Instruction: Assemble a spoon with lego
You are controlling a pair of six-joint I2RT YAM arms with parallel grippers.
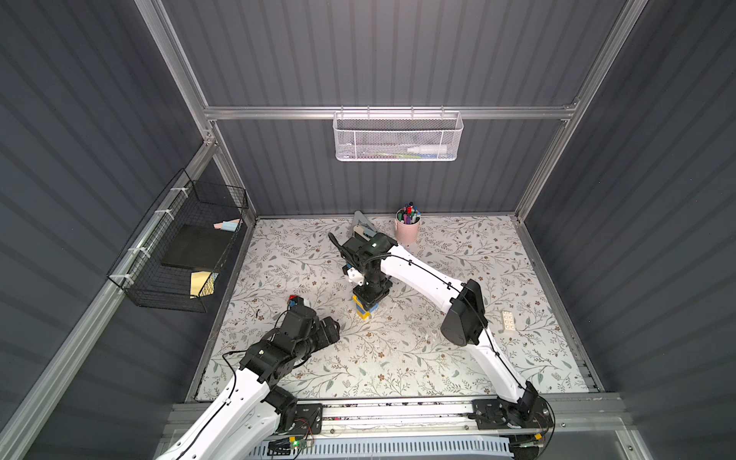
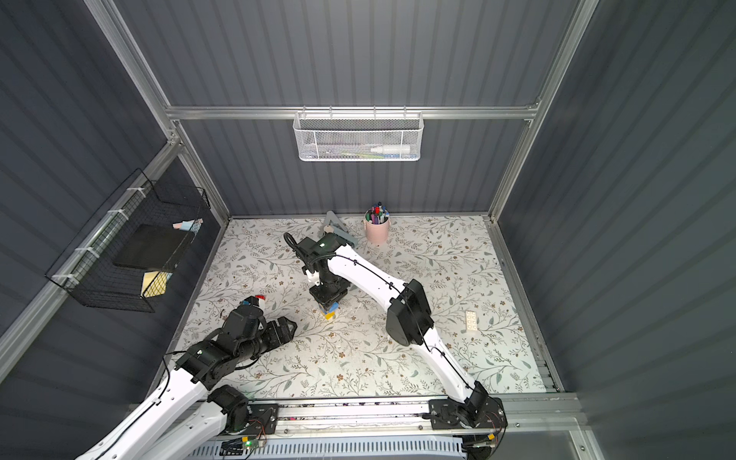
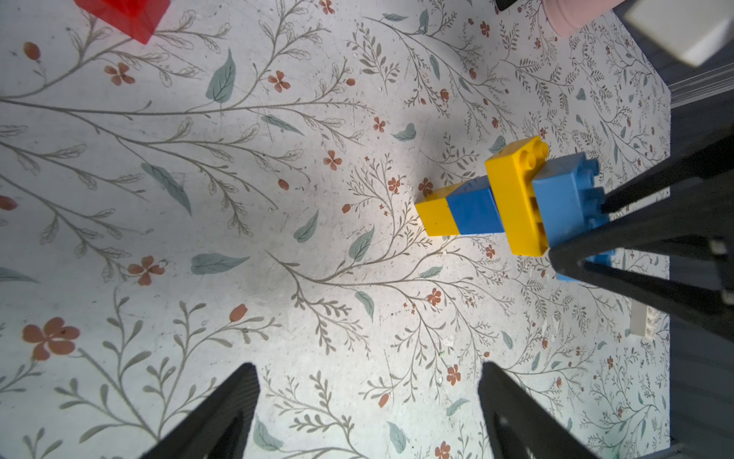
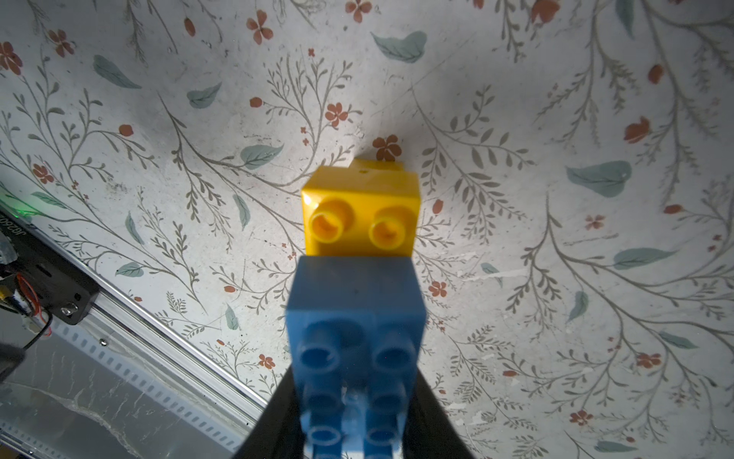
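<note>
My right gripper is shut on a studded blue brick [image 4: 355, 287]. In the left wrist view, a tall yellow brick [image 3: 513, 199] stands against this blue brick, and a smaller blue brick [image 3: 475, 206] and a yellow end brick [image 3: 437, 214] extend from it in a row. In the right wrist view, the yellow part [image 4: 363, 206] lies beyond the held brick, and the rest of the row is mostly hidden. To the left of these bricks, my left gripper is open, its fingers wide apart with only bare tabletop between them.
A red brick [image 3: 126, 15] rests at the left of the table, partly cut off in the left wrist view. A pink pen cup [image 1: 408, 230] stands at the back. A pale plate [image 1: 508, 320] lies to the right. The front middle is clear.
</note>
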